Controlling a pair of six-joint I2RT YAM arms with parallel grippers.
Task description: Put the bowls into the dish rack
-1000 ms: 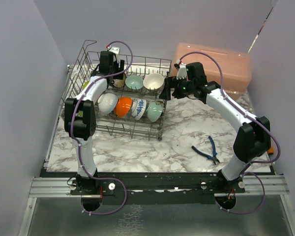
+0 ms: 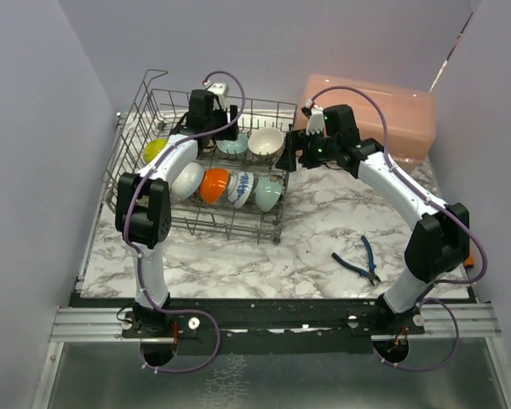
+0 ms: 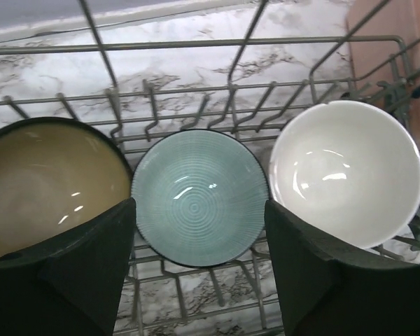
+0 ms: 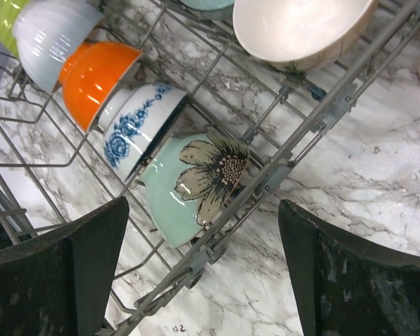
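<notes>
The wire dish rack (image 2: 247,234) holds bowls in two rows. My left gripper (image 2: 224,128) hangs open over the back row: an olive-brown bowl (image 3: 52,182), a pale teal bowl (image 3: 196,192) and a white bowl (image 3: 343,171). In front are a white bowl (image 2: 187,181), an orange bowl (image 2: 213,186), a blue-patterned bowl (image 2: 240,189) and a mint bowl with a flower print (image 4: 182,189); a yellow-green bowl (image 2: 154,151) is at the left. My right gripper (image 2: 296,149) stands open above the rack's right edge, nothing between its fingers.
A pink plastic bin (image 2: 383,119) lies at the back right. Blue-handled pliers (image 2: 362,273) lie on the marble counter (image 2: 324,221) right of the rack, where there is clear room. Walls border both sides and the back.
My left gripper has moved right along the back row, toward the teal bowl. The right arm and the bowls show no visible change.
</notes>
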